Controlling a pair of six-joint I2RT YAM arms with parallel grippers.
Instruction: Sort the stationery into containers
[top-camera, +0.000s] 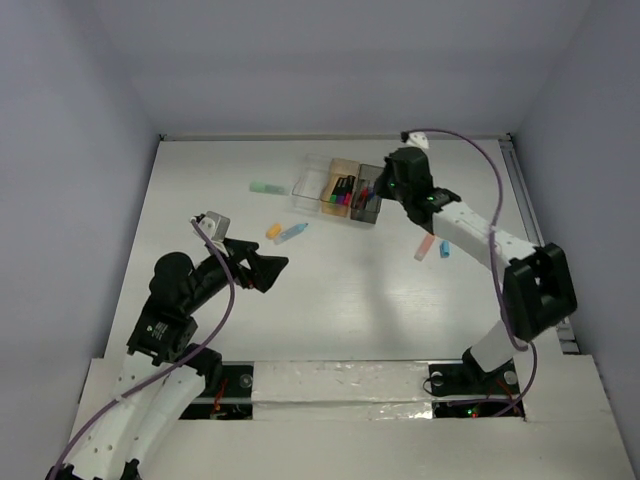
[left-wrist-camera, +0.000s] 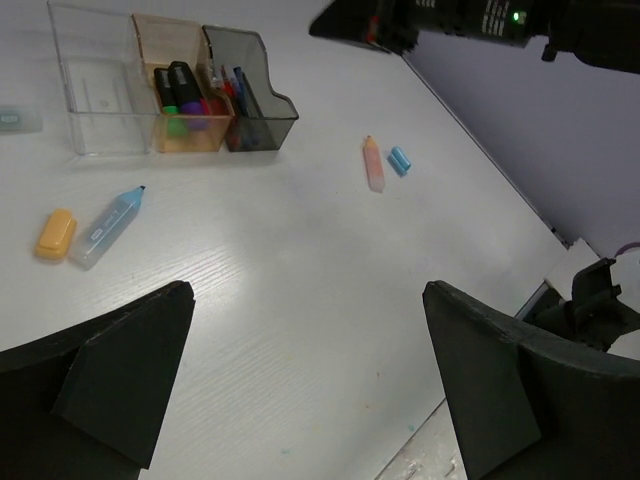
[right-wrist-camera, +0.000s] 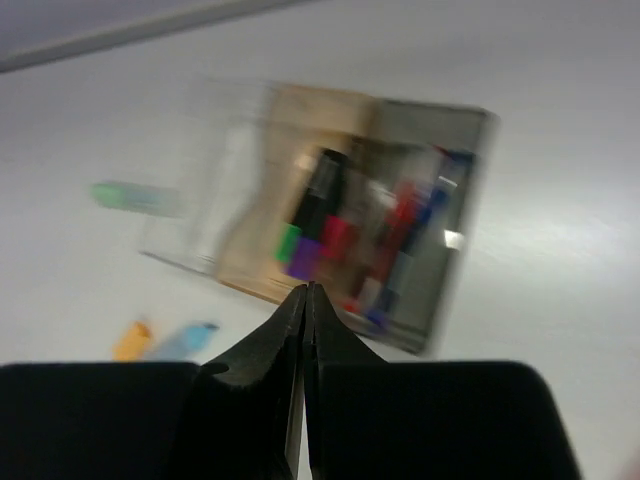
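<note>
A three-part organizer stands at the back centre: a clear section, an amber section holding several dark markers, and a grey section with red and blue pens. On the table left of it lies a green-ended piece. In front are a yellow-orange block and a light-blue tube. My right gripper is shut near the grey section, its tips together with nothing visible between. The left gripper stands open and empty over the table's left front.
A pinkish-orange stick and a small blue piece lie to the right, below the right arm. The table's middle is bare. Walls rise behind and at both sides.
</note>
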